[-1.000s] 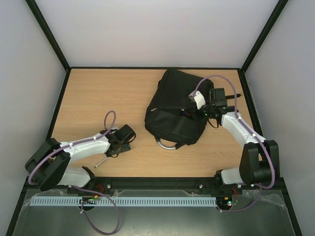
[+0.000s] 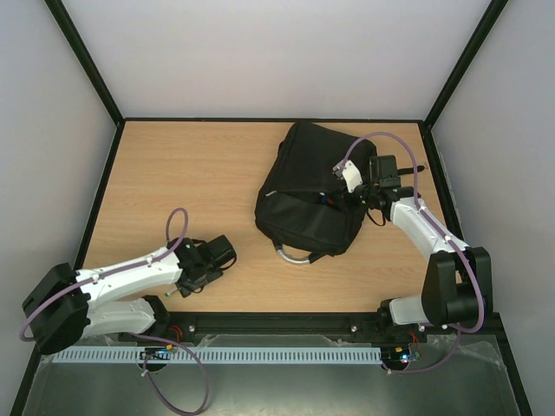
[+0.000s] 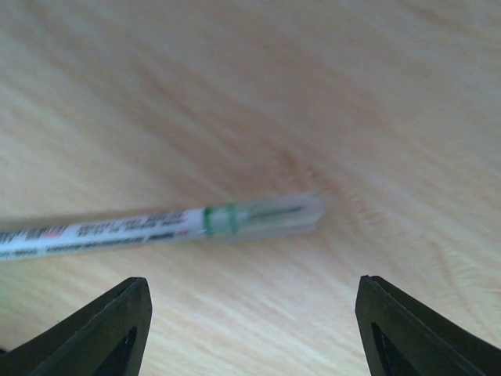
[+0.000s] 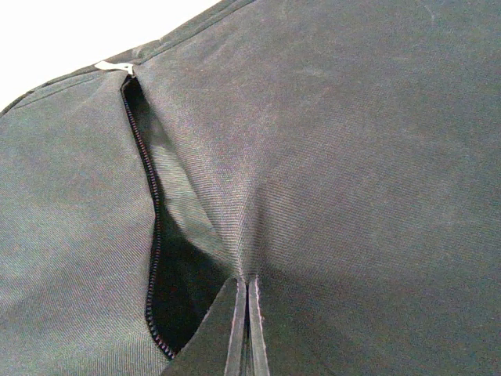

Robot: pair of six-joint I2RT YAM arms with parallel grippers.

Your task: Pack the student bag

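The black bag (image 2: 303, 224) lies on the table right of centre, its handle toward the front and its zipped pocket gaping. My right gripper is shut on a fold of the bag's fabric (image 4: 352, 172), beside the open zipper (image 4: 156, 227). Over at the front left, a slim white pen (image 3: 133, 233) with a green band and clear cap lies flat on the wood. My left gripper is close above it, fingers (image 3: 129, 313) spread and nothing between them. In the top view the left arm hides most of the pen.
Something small with red and blue shows inside the bag's opening (image 2: 327, 199). Bare tabletop (image 2: 186, 169) stretches across the left and back. A dark frame bar (image 2: 286, 322) runs along the front edge.
The left gripper has shifted left and toward the front edge, now covering most of the pen that showed before. The right arm and bag look unmoved.
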